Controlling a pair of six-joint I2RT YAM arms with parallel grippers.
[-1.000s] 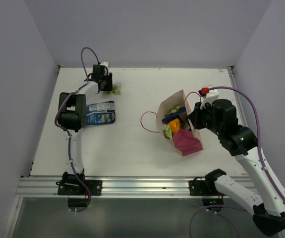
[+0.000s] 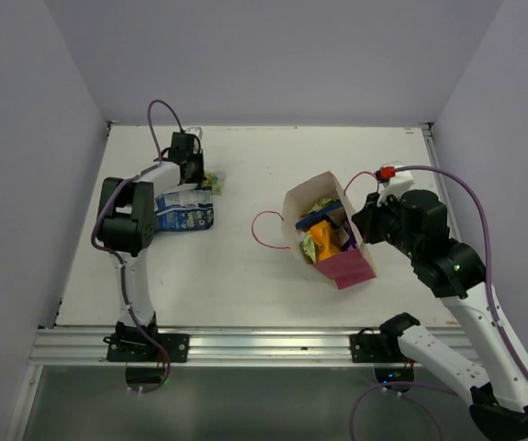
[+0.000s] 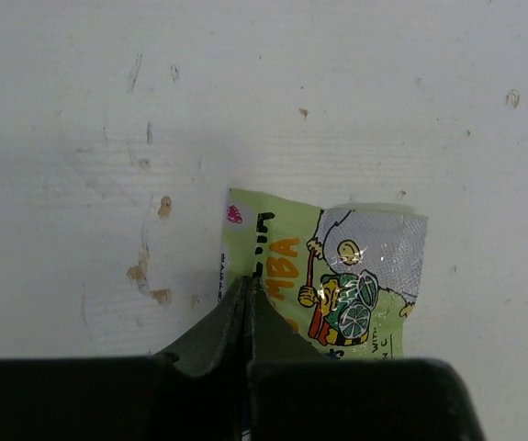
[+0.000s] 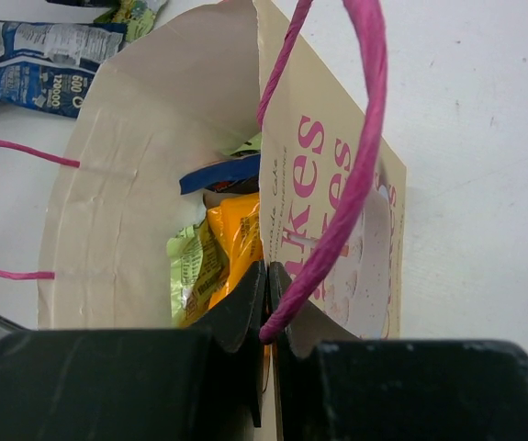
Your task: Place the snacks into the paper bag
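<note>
A paper bag (image 2: 346, 266) stands right of centre, holding several snacks, including an orange packet (image 4: 236, 234) and a green one (image 4: 190, 271). My right gripper is shut at the bag's near rim beside a pink handle; whether paper is between its fingers is unclear. On the left lie a blue packet (image 2: 185, 213) and a small green packet (image 3: 328, 276). My left gripper is shut, low over the green packet's left part; nothing clearly shows between its fingers.
The white table (image 2: 245, 276) is clear between the packets and the bag and along its back. Grey walls enclose it at the back and sides.
My left gripper has moved slightly toward the near side over the green packet. Its fingers closed without getting hold of the packet, which is still lying on the table. The bag and right gripper have shifted slightly over the last second.
</note>
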